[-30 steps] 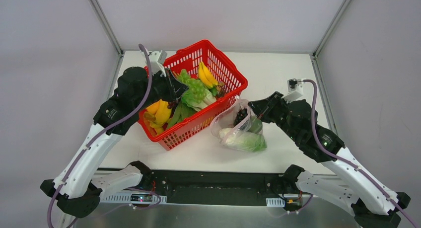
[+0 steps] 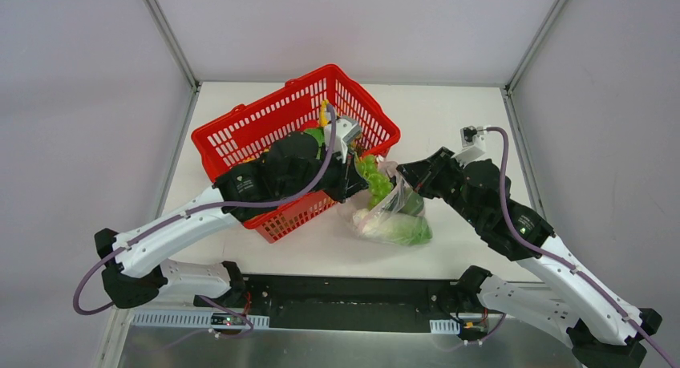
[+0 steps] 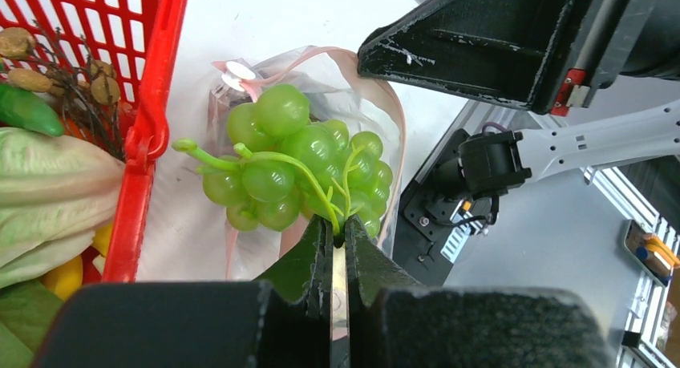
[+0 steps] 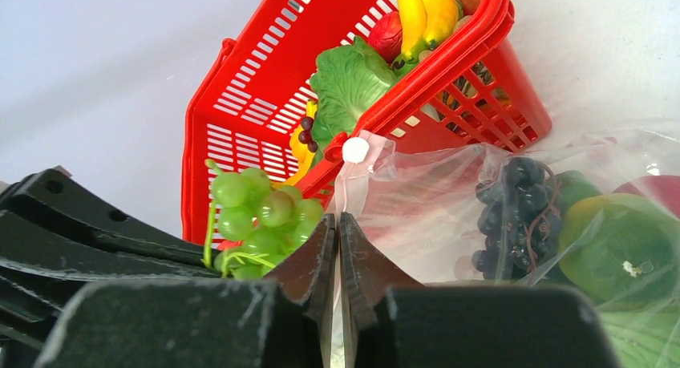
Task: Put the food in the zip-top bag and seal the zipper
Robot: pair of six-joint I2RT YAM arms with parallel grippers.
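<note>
A bunch of green grapes hangs by its stem from my left gripper, which is shut on that stem. In the top view the grapes are over the mouth of the clear zip top bag. My right gripper is shut on the bag's pink-edged rim, close to the white zipper slider. Through the film show dark grapes, a green round fruit and pale leafy produce. Whether the green grapes are below the rim, I cannot tell.
A red basket of play food stands left of the bag, its side close to the bag's mouth. Bananas and lettuce lie inside it. White table is clear behind and in front.
My left gripper has carried the green grapes out of the basket, rightward to over the bag. The right gripper has stayed nearly still at the bag's rim.
</note>
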